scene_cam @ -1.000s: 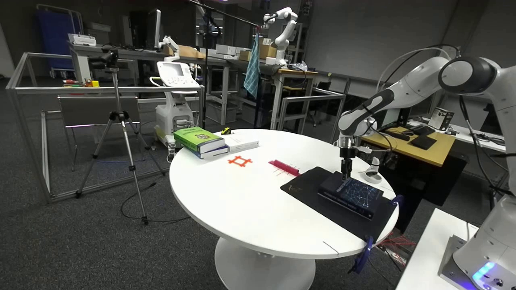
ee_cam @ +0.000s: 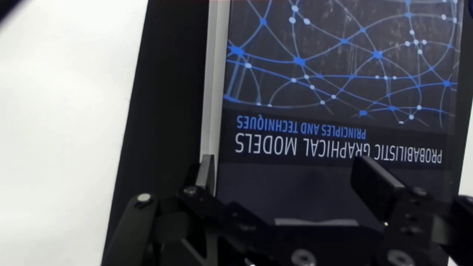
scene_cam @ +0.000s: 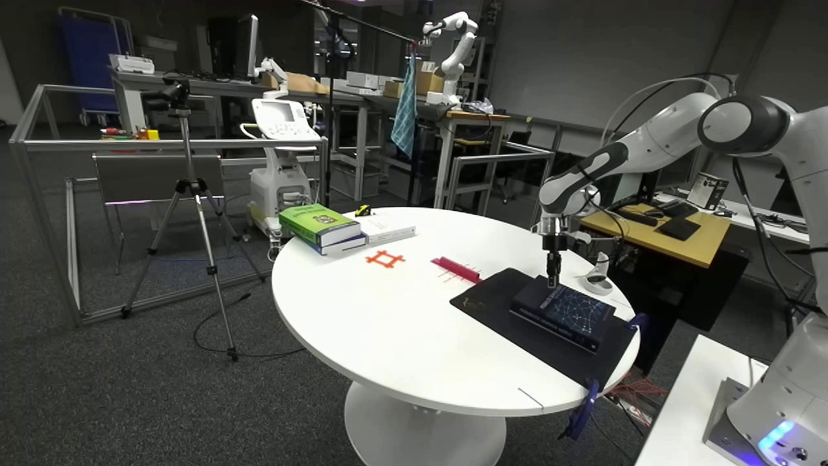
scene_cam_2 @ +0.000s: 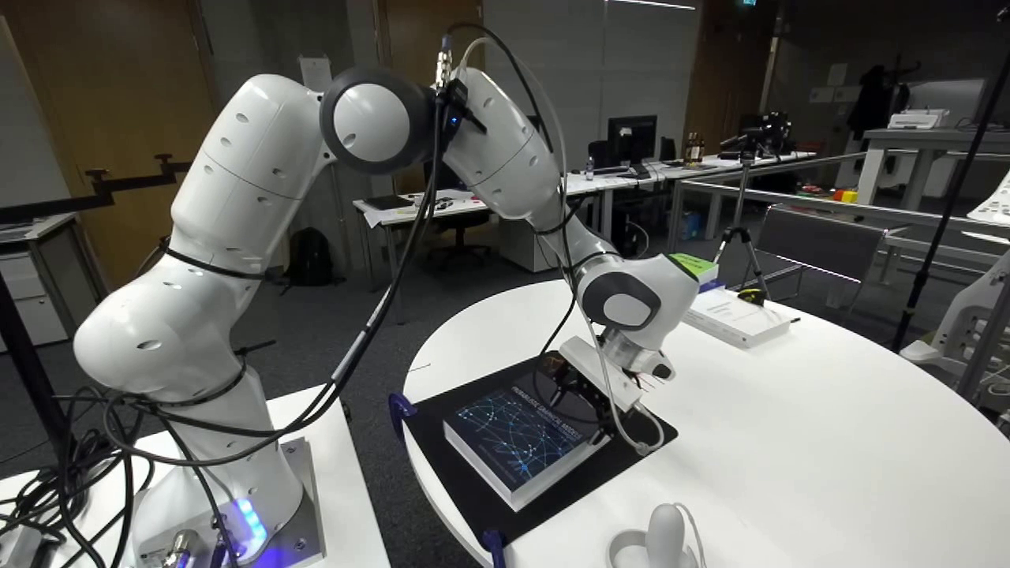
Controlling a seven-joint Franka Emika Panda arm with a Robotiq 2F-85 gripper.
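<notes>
A thick dark book point(ee_cam: 337, 79) with a blue network pattern and the title "Probabilistic Graphical Models" lies flat on a black mat point(scene_cam: 497, 295) near the round table's edge. Close over the title end of its cover, my gripper stands open, pointing down. In the wrist view the left finger point(ee_cam: 205, 172) lines up with the book's pale page edge, while the right one appears over the cover. Nothing shows held between them. Whether either fingertip touches the book cannot be told.
On the white table point(scene_cam: 365, 326), a red object point(scene_cam: 458, 269) and an orange frame point(scene_cam: 385, 259) lie beyond the mat. Green and white books point(scene_cam: 319, 224) are stacked at the far side. Blue clamps point(scene_cam: 582, 411) hold the mat. A white controller point(scene_cam_2: 665, 538) sits nearby.
In exterior view 1 my gripper and forearm have shifted slightly to the left. The book and mat have stayed in place.
</notes>
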